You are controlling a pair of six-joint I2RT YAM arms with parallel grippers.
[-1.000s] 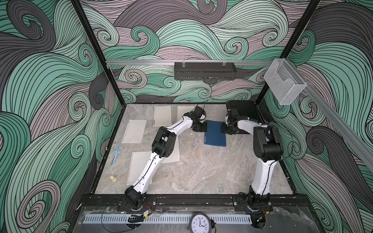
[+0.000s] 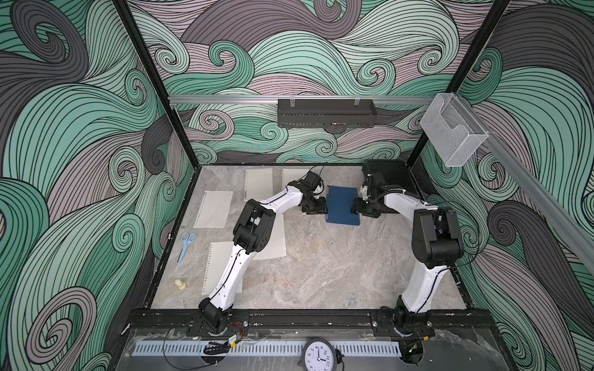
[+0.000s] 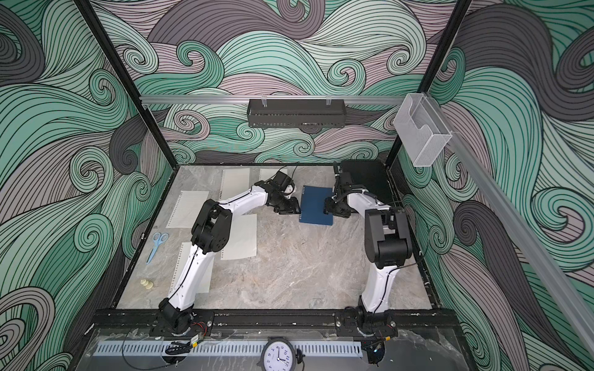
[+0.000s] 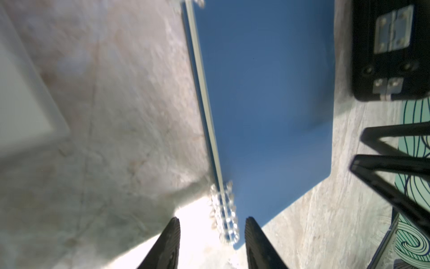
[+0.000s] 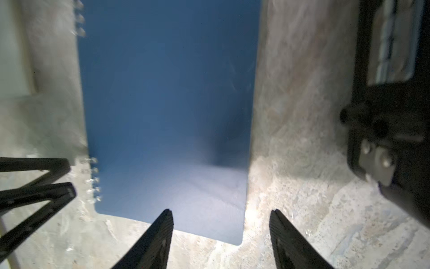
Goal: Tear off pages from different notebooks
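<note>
A closed blue spiral notebook [image 2: 342, 206] lies flat between my two arms, binding on its left side. At its spiral edge stands my left gripper, its fingers [image 4: 168, 244] apart. The lower spiral coils [image 4: 226, 217] appear between and beyond these fingertips. My right gripper is wide open at the notebook's right side; one finger [image 5: 159, 242] overlaps the lower cover and the other [image 5: 286, 237] shows over bare table. I cannot tell whether either gripper touches the notebook. No page is visible in either gripper.
Loose pages lie on the left, including a lined sheet [image 2: 214, 209] and a front sheet [image 2: 217, 262]. Blue scissors [image 2: 184, 246] and a small pale object [image 2: 179, 283] sit near the left edge. The front right table is clear.
The notebook has shifted toward the back and straightened. My right gripper moved forward and right. The left gripper has come slightly forward along the spiral side.
</note>
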